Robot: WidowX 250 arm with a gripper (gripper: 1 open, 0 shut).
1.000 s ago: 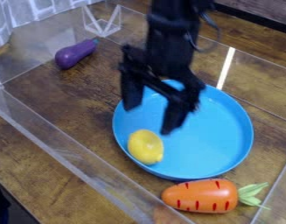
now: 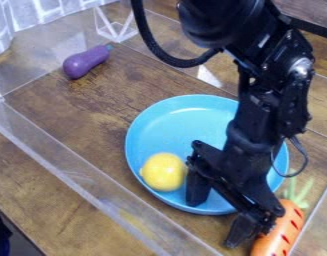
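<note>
My black gripper (image 2: 227, 202) is low over the right side of the blue plate (image 2: 163, 124), its fingers reaching down near the plate's front right rim; whether they hold anything is hidden. A yellow round object (image 2: 162, 172) sits on the plate just left of the fingers. An orange toy carrot (image 2: 277, 237) lies right of and in front of the plate, tilted with its green top upward, partly behind the gripper.
A purple toy eggplant (image 2: 86, 61) lies at the back left. Clear strips run along the table's left and front. The wooden surface left of the plate is free.
My gripper has descended and moved toward the front right. The carrot has turned from lying sideways to pointing upward and shifted right.
</note>
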